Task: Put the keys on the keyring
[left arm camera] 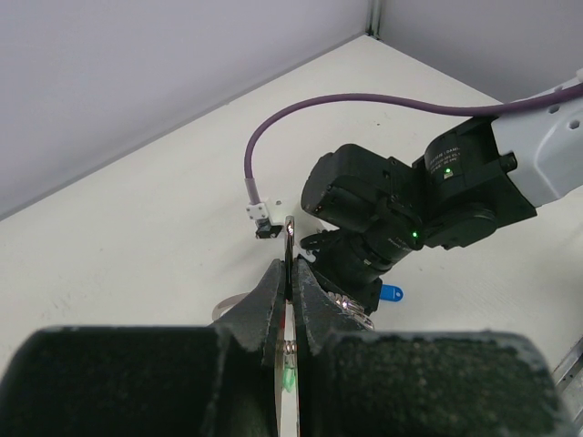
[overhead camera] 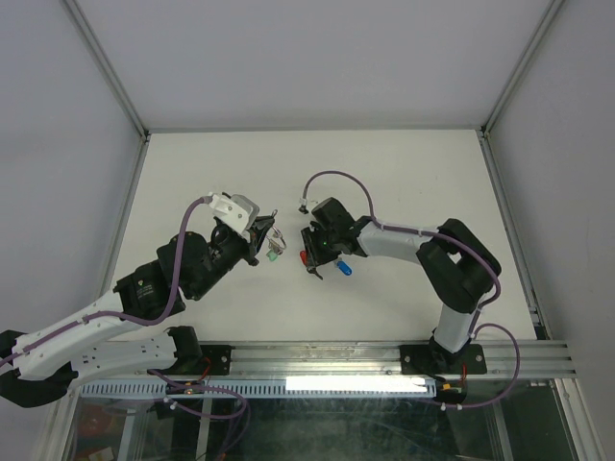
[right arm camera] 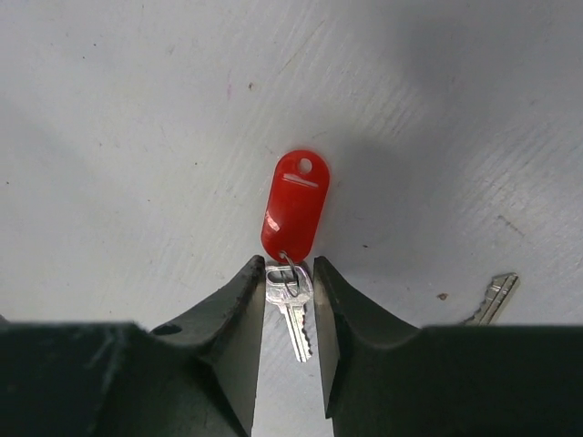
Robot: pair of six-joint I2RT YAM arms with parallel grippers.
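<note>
My left gripper is shut, with a thin metal end of the keyring standing up from between its fingertips. The rest of the ring curves below, partly hidden behind the fingers. A green tag is at the ring's lower part in the top view. In the right wrist view a red-tagged key lies on the table, its metal head and blade toward me. My right gripper stands part open, one fingertip on each side of that metal head. The blue-tagged key lies just right of the right gripper.
A key blade lies to the right of the right gripper. The purple cable of the right arm arches above its wrist. The white table is clear at the front and back.
</note>
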